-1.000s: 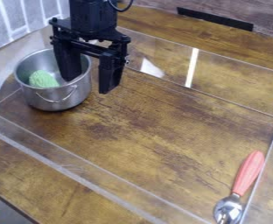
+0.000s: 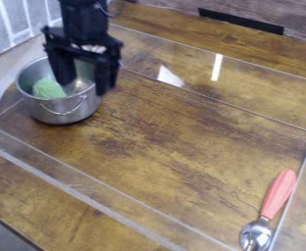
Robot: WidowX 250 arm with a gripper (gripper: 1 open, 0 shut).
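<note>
My black gripper (image 2: pixel 83 69) is high at the upper left, blurred and open, over the back rim of a metal pot (image 2: pixel 67 108). Inside the pot, toward its left, lies a light green object (image 2: pixel 47 88), partly visible beside the gripper. An ice cream scoop with a pink-red handle (image 2: pixel 279 191) lies at the lower right of the wooden table.
The wooden table (image 2: pixel 169 167) is clear through its middle. Clear strips or edges run around the work area, with pale reflections near the back. A white slatted object (image 2: pixel 5 20) stands at the top left.
The gripper was lower and farther to the right about a second ago, and is now higher and more over the pot, blurred. Pot and scoop look unmoved.
</note>
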